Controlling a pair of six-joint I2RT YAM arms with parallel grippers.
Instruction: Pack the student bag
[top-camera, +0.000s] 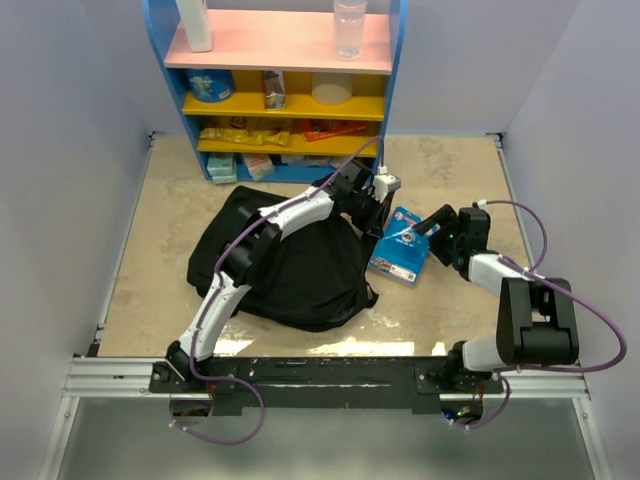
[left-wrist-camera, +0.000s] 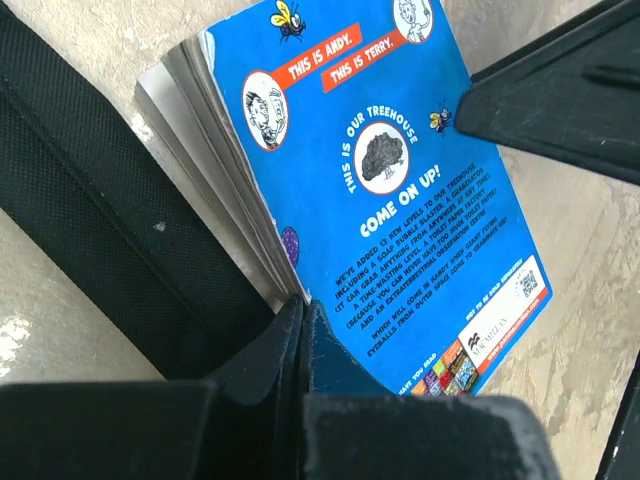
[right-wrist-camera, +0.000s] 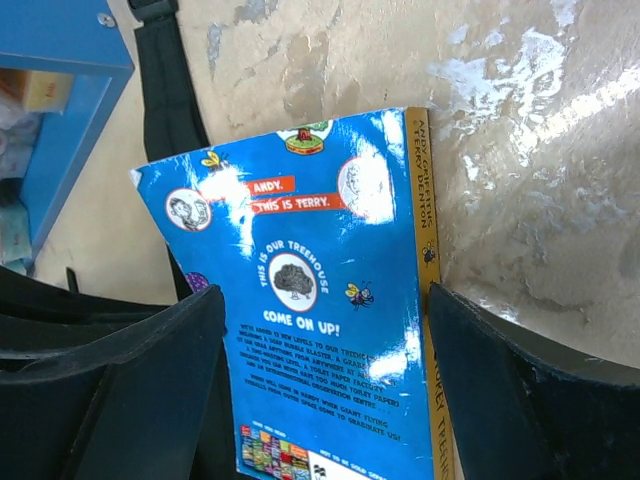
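A thick blue book (top-camera: 400, 247) lies back cover up on the floor, right of the black bag (top-camera: 285, 270), which is spread flat. At the book's left edge is my left gripper, its fingers pressed together against the page side; nothing shows between them. My right gripper is over the book from the right, fingers apart. One finger (right-wrist-camera: 470, 350) sits by the spine, while the other finger (right-wrist-camera: 185, 345) hangs over the cover. A black strap (left-wrist-camera: 130, 210) of the bag runs alongside the book.
Behind the bag stands a blue shelf (top-camera: 285, 105) with bottles on top and packets on its yellow boards (top-camera: 240, 104). Bare floor (top-camera: 440, 320) lies in front of the book and to its right.
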